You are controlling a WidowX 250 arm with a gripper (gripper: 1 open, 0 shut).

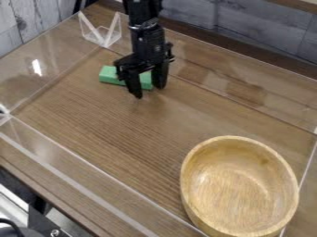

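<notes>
The black gripper (144,81) reaches down from the top of the view onto a flat green object (111,74) at the upper middle of the wooden table. Its dark fingers cover the right part of the green object, which lies on the table top. Whether the fingers are shut on it is too small to tell.
A large tan bowl (239,190) stands at the lower right of the table. A grey panel (266,51) runs along the back right. The middle and front left of the table are clear.
</notes>
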